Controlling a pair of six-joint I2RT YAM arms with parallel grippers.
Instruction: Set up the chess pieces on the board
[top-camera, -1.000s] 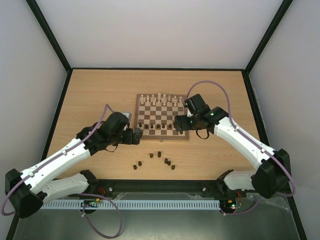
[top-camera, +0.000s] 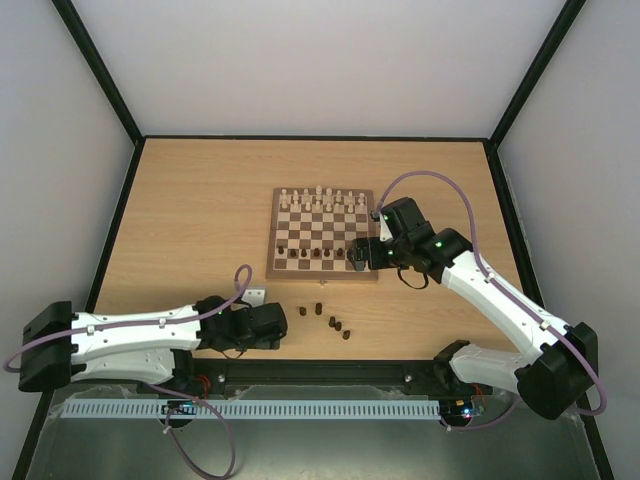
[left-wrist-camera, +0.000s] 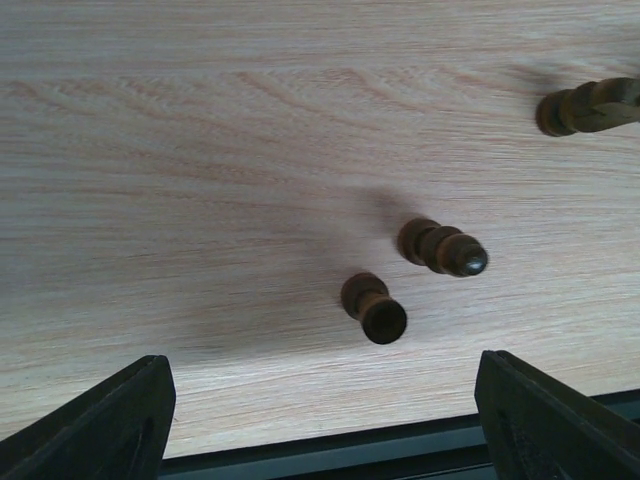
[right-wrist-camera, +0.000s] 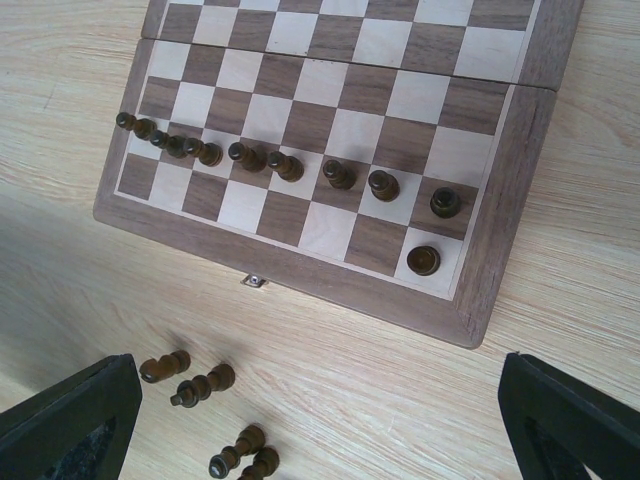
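The chessboard (top-camera: 320, 233) carries white pieces in back rows and a row of dark pieces (right-wrist-camera: 339, 173) along the near side, with one dark piece (right-wrist-camera: 423, 260) in a near corner square. My left gripper hangs low over the table front, fingers apart, above a dark rook-like piece (left-wrist-camera: 383, 318) and a dark piece (left-wrist-camera: 455, 255) beside it; nothing is seen between the fingertips. My right gripper is open above the board's near right side, with nothing visible in it.
More loose dark pieces (right-wrist-camera: 205, 388) lie or stand on the table (top-camera: 180, 220) between board and front edge, including a taller one (left-wrist-camera: 590, 106). The table's front edge is close below the left gripper. The table's back and sides are clear.
My left arm has swung forward and down from beside the board's near left to the loose pieces at the front. My right arm has shifted slightly right.
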